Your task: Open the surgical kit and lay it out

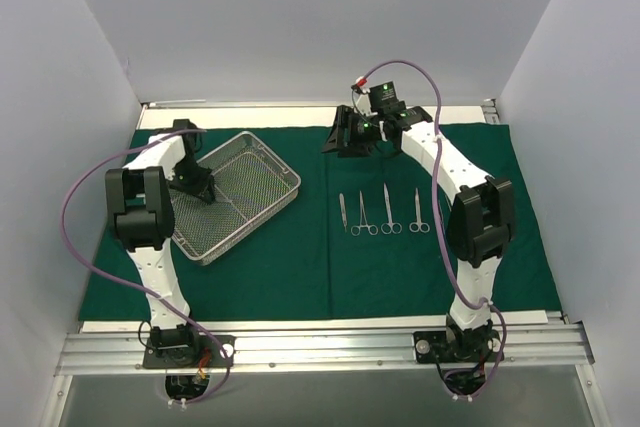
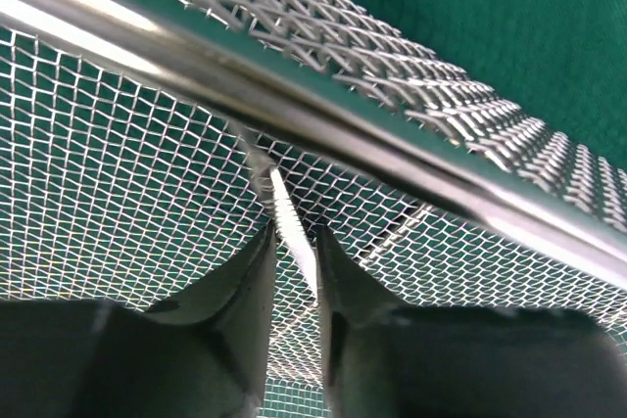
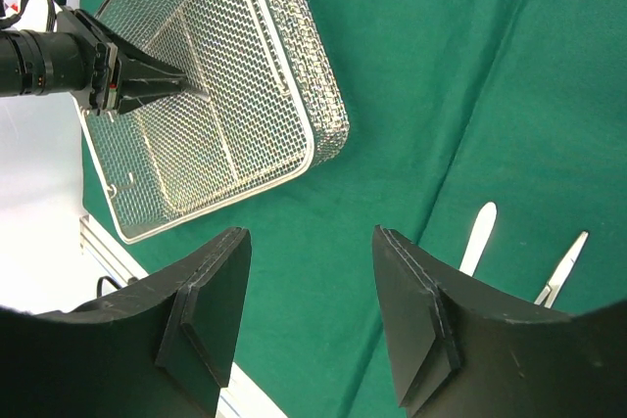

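Note:
The wire mesh tray [image 1: 260, 217] sits on the green cloth at left. My left gripper is down inside it, fingertips close around a thin pale instrument [image 2: 289, 214] lying on the mesh; whether it grips it is unclear. My right gripper hangs open above the cloth, nothing between its fingers. Laid out on the right of the cloth are a slim handle-like instrument [image 1: 342, 208], scissor-like clamps [image 1: 364, 222], a pointed instrument [image 1: 389, 211] and another ringed instrument [image 1: 418, 215], partly followed by more behind the right arm.
The green cloth [image 1: 280, 287] is bare below the tray and between it and the instruments. Pale walls border both sides. The tray's rim [image 2: 392, 154] crosses close above my left fingertips.

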